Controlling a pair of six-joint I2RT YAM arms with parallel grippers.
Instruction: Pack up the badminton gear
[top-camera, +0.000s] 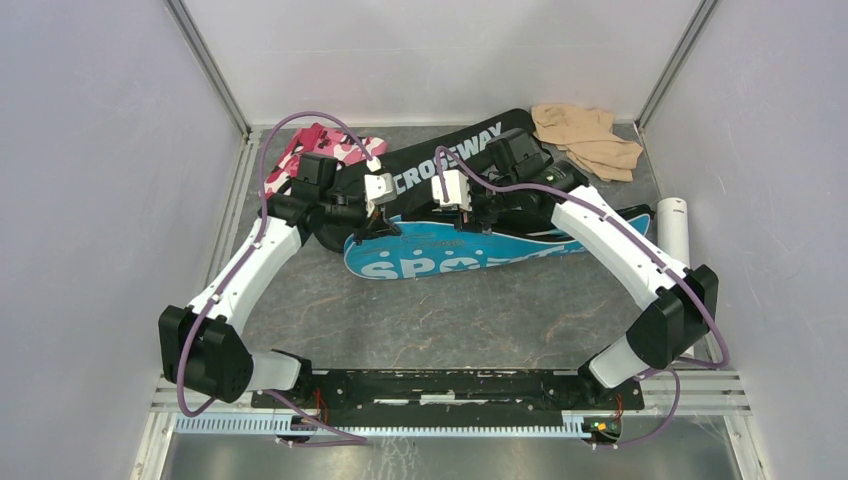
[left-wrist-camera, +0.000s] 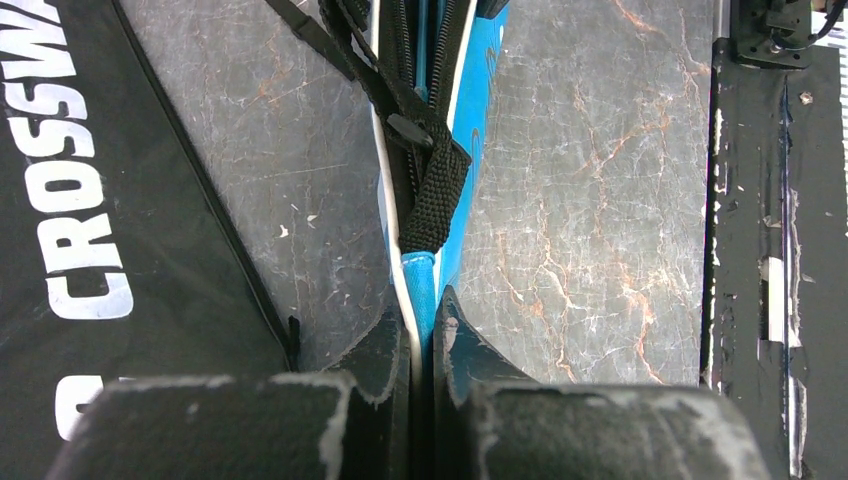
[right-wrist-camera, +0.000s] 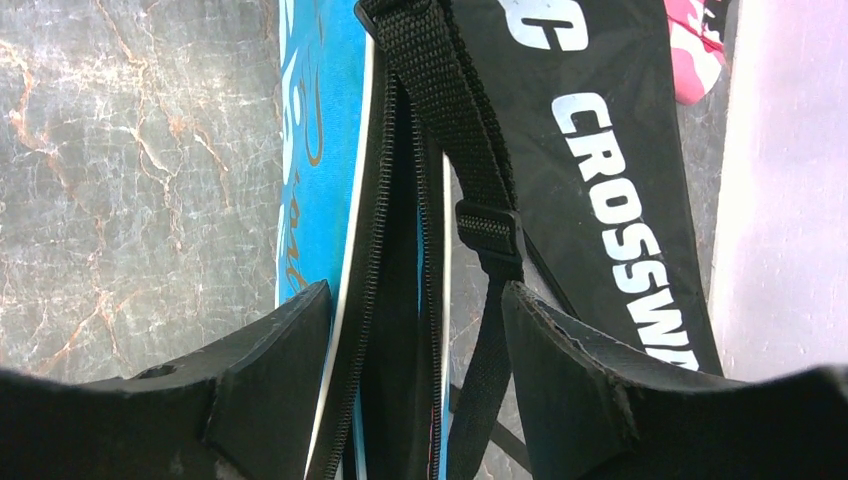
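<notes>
A blue racket bag (top-camera: 420, 255) with "SPORT" lettering lies across the floor's middle, its black zip opening upward. My left gripper is shut on the bag's left end, at the white-piped blue edge. My right gripper hangs open over the zipped opening (right-wrist-camera: 400, 200), its fingers either side of the zip edges and a black buckled strap (right-wrist-camera: 485, 230). A black CROSSWAY bag (top-camera: 440, 155) lies behind the blue one.
A pink patterned cloth (top-camera: 310, 150) lies at back left, a tan cloth (top-camera: 585, 140) at back right. A white tube (top-camera: 673, 225) stands along the right wall. The front floor is clear.
</notes>
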